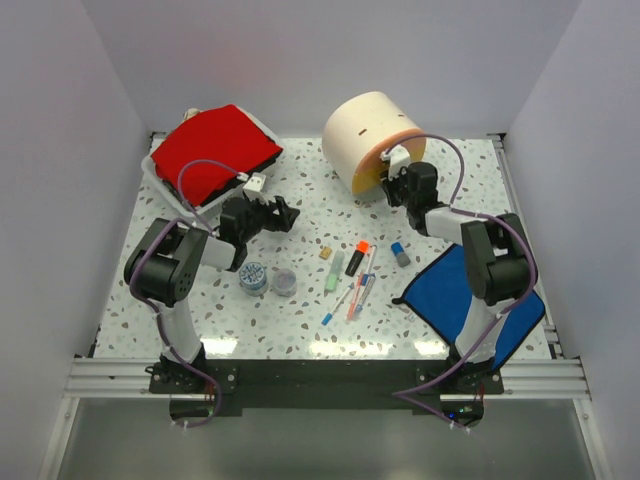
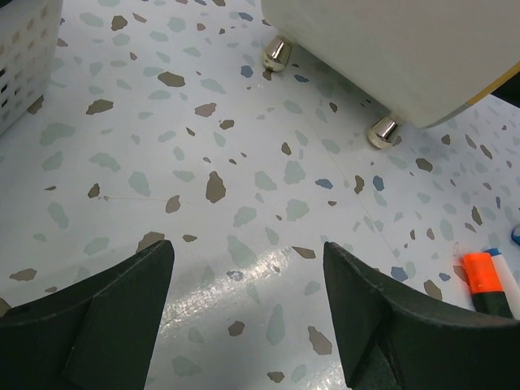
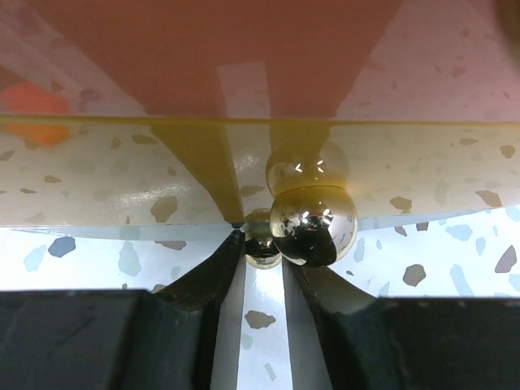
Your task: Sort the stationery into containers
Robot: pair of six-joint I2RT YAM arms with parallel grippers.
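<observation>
A cream, drum-shaped container lies at the back, its tan front turned toward the right arm. My right gripper is at the lower edge of that front. In the right wrist view its fingers stand close together, with a narrow gap, beside a shiny gold knob; whether they grip it cannot be told. My left gripper is open above bare table, nothing between its fingers. A black marker with orange cap, a green marker, a blue-tipped pen and a blue-grey item lie mid-table.
A white basket with red cloth stands back left. Two round tins or jars, one blue-patterned and one clear, sit near the left arm. A small tan block lies mid-table. A blue mat lies front right.
</observation>
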